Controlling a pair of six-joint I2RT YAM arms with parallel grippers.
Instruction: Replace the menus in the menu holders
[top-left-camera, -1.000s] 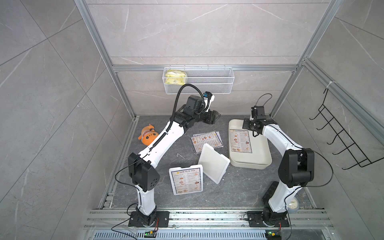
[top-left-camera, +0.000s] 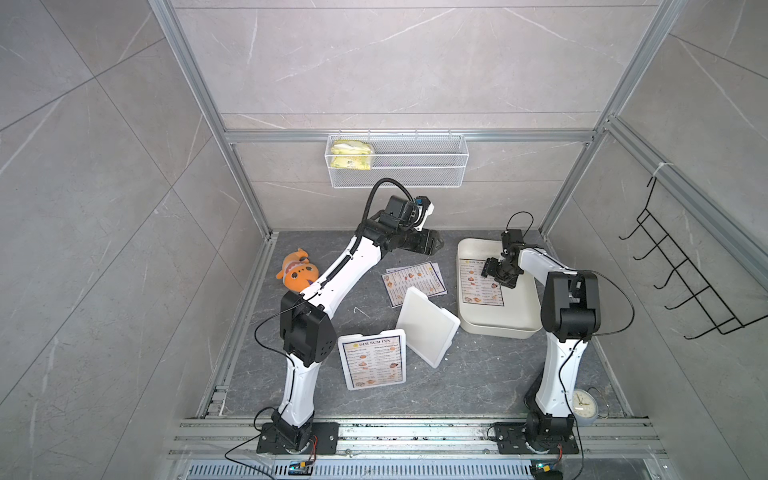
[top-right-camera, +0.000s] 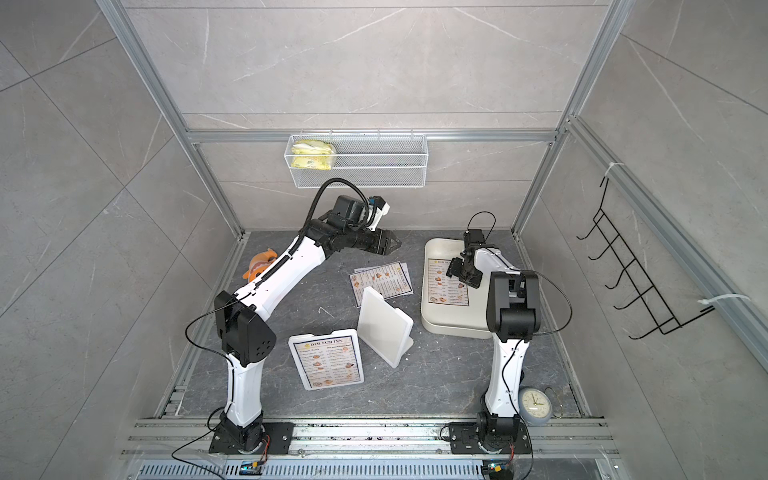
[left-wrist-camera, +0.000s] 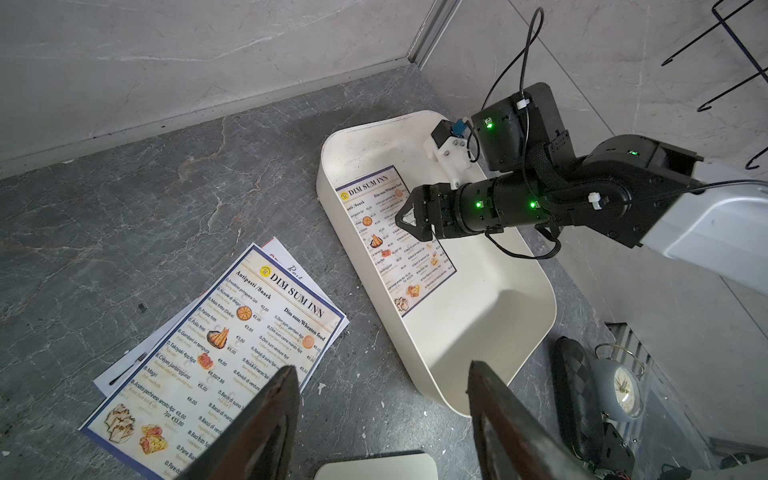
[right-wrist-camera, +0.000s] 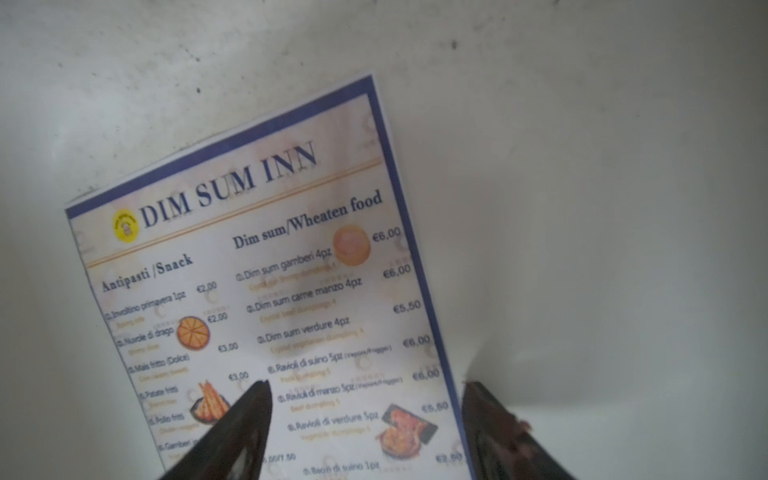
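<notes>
A DIM SUM INN menu (right-wrist-camera: 264, 336) lies in the cream tray (top-left-camera: 512, 320), with my right gripper low over it at its right edge, fingers apart. My left gripper hangs open above the table, with two overlapping sheets (left-wrist-camera: 208, 360) below it, the upper a DIM SUM INN menu. At the front stand a white holder (top-left-camera: 344, 376) showing a menu and a second white holder (top-left-camera: 425, 324) that looks blank from here.
An orange plush toy (top-left-camera: 297, 273) sits at the left. A wire basket (top-left-camera: 420, 160) hangs on the back wall, a black hook rack (top-left-camera: 672, 264) on the right wall. A clock (top-right-camera: 534, 404) stands at the front right.
My right gripper has come down into the tray onto the menu. My left arm moved slightly to the right and down.
</notes>
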